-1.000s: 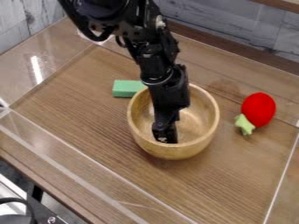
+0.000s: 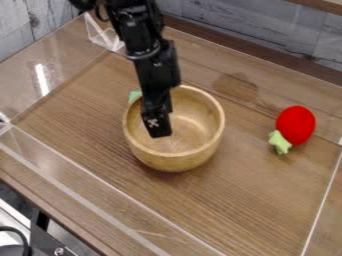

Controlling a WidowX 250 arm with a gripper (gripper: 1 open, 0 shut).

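My black gripper (image 2: 152,124) reaches down from the top of the view into the left part of a wide tan bowl (image 2: 191,150) on the wooden table (image 2: 80,160). It is open; whether anything lies under its fingertips is hard to make out. A small green block (image 2: 134,97) is partly hidden behind the arm at the bowl's upper left.
A red object (image 2: 297,123) lies at the right, with a light green piece (image 2: 278,142) at its lower left. The table is clear at the left and front. A raised wooden edge runs along the back right.
The gripper has moved up and back toward the left within the bowl. The bowl appears shifted slightly left and back, and more of the green block is now covered.
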